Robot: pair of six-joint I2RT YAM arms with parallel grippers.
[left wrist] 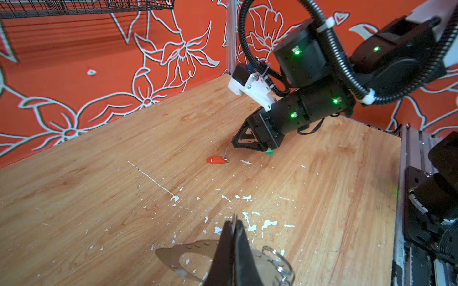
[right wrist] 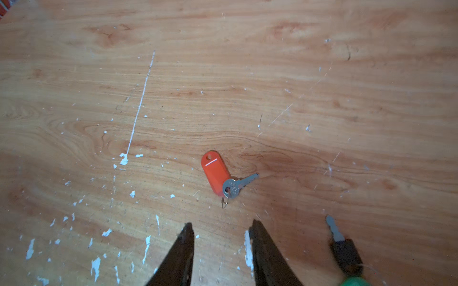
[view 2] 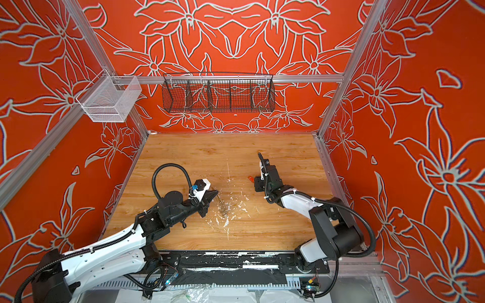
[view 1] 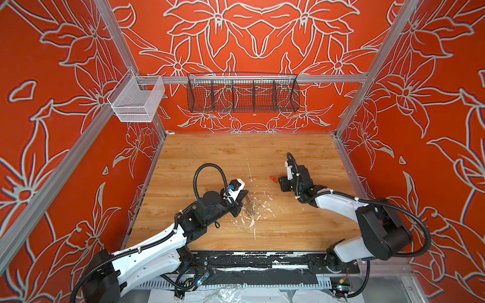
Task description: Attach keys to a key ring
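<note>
An orange key tag (right wrist: 213, 169) lies on the table with a silver key (right wrist: 231, 188) over its lower end and a small ring below. A black-headed key (right wrist: 346, 255) with a green tag (right wrist: 355, 281) lies to its right, mostly hidden by the right arm in the top views. My right gripper points down just short of the orange tag, fingers apart, nothing between them. My left gripper is held at the near middle of the table, fingers shut; a thin metal loop (left wrist: 274, 252) shows beside them, unclear whether held.
A black wire basket (view 1: 242, 96) and a white basket (view 1: 136, 106) hang on the walls. The back and sides of the scratched table (view 1: 182, 156) are clear.
</note>
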